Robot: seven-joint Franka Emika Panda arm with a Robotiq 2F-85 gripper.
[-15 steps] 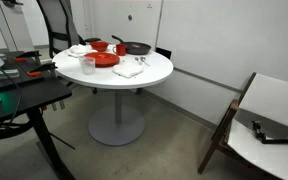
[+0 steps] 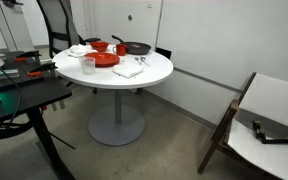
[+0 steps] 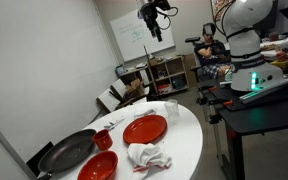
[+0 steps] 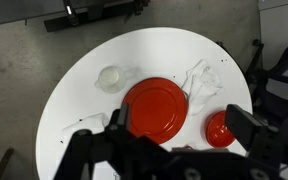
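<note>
High over a round white table (image 4: 134, 50), my gripper stands open in the wrist view, its dark fingers wide apart with nothing seen between them. Below lies a red plate (image 4: 156, 100). Beside it stand a clear cup (image 4: 110, 78), a crumpled white cloth (image 4: 201, 80) and a red bowl (image 4: 219, 129). A second white cloth (image 2: 130, 69) lies flat near the table's edge in exterior view 1. Toward the back are a red mug (image 2: 121, 50) and a black skillet (image 2: 135, 47). The gripper covers part of the lower wrist view.
A dark bench (image 3: 264, 115) carries the arm's white base (image 3: 246, 45) close to the table. A wooden-framed white chair (image 2: 269, 105) stands off to the right in exterior view 1. Between chair and table the floor (image 2: 164, 140) is clear.
</note>
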